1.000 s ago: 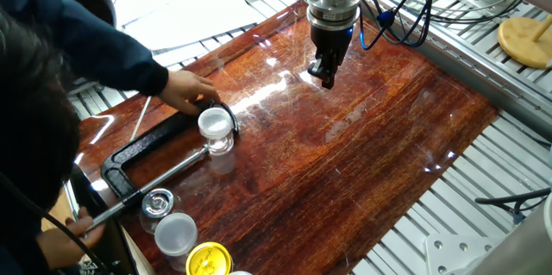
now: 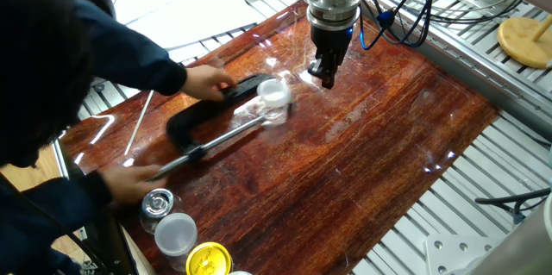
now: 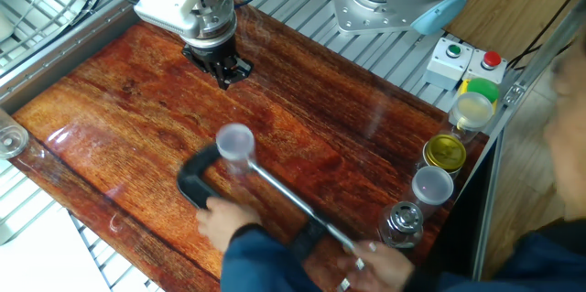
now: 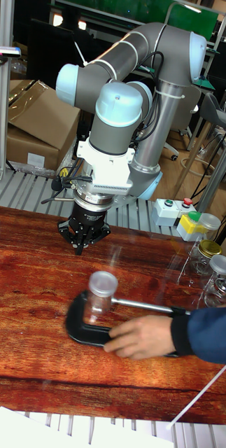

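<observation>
My gripper [image 2: 323,75] hangs above the back part of the wooden table, pointing down; in exterior view 2 the gripper [image 3: 220,72] shows dark fingers, and nothing is seen held in them. Whether they are open or shut is unclear. A person's hands hold a black C-shaped clamp [image 4: 75,321] with a long metal screw rod. Between its fingers stands a clear jar with a whitish lid [image 3: 235,141], apart from my gripper and in front of it in exterior view 3, where the lid [image 4: 103,283] shows clearly.
Several jars line one table edge, among them one with a gold lid [image 3: 445,152] and one with a silver lid [image 3: 403,219]. Button boxes [image 3: 461,62] stand beyond that end. The person's arms reach over the table [image 2: 379,171]; its other half is clear.
The person has slid the clamp and the jar across the table, up and to the right in exterior view 1, closer to my gripper. My arm has not moved.
</observation>
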